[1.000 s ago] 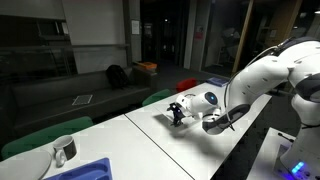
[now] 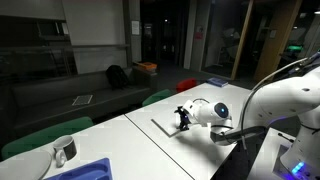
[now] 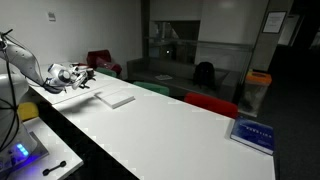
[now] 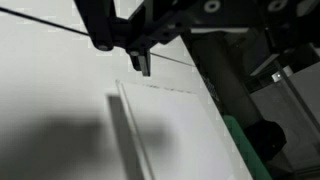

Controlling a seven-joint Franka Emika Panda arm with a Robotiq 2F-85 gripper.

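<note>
In the wrist view, dark fingers (image 4: 143,64) stand apart at the top, with pale tabletop and nothing held showing between them. My gripper (image 2: 183,115) hangs over the white table near a flat white box (image 2: 164,127) in exterior view 1. From the other side, the gripper (image 3: 86,77) shows above and to the left of that box (image 3: 115,99). The box (image 4: 180,125) fills the lower middle of the wrist view, clear of the fingers.
A white mug (image 2: 65,150), a round white plate (image 2: 26,163) and a blue tray (image 2: 88,171) stand at one end of the table. A blue book (image 3: 252,135) lies at the other end. Chairs (image 3: 211,108) line the far edge. Much of the tabletop is bare.
The arm has shifted to the right and toward the camera in exterior view 1, and the gripper appears slightly lower in the picture. The mug, tray and white box have stayed put.
</note>
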